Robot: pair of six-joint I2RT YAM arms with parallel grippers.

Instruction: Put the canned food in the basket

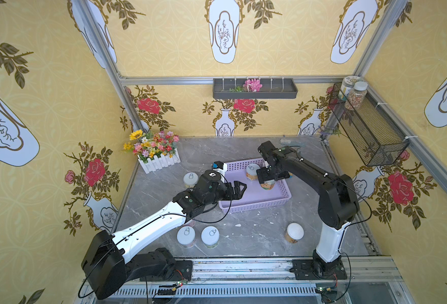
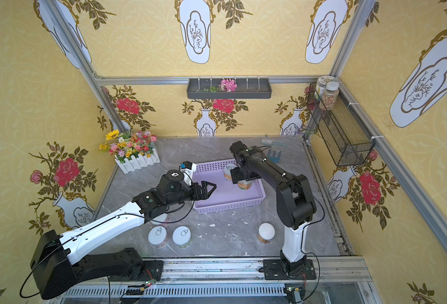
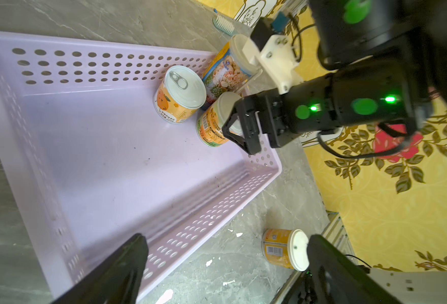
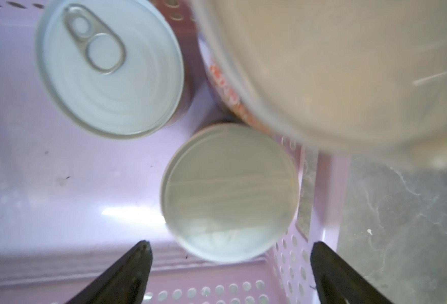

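The lilac basket point(image 3: 132, 131) holds an orange-labelled ring-pull can point(image 3: 180, 93), a second pale-lidded can point(image 3: 212, 121) and a taller blue-yellow can point(image 3: 231, 71), all upright at its right end. My right gripper is open above the second can, whose lid point(image 4: 231, 192) shows beyond the two fingers. My left gripper point(image 1: 240, 189) is open and empty over the basket's left side. On the table, a white-lidded can point(image 1: 294, 232) stands at front right. At front left are two ring-pull cans point(image 1: 186, 236), and another can point(image 1: 190, 178) is behind the left arm.
A flower planter point(image 1: 160, 161) stands at back left. A wire rack point(image 1: 370, 126) hangs on the right wall, and a grey shelf point(image 1: 254, 88) on the back wall. The table between the basket and its front edge is mostly clear.
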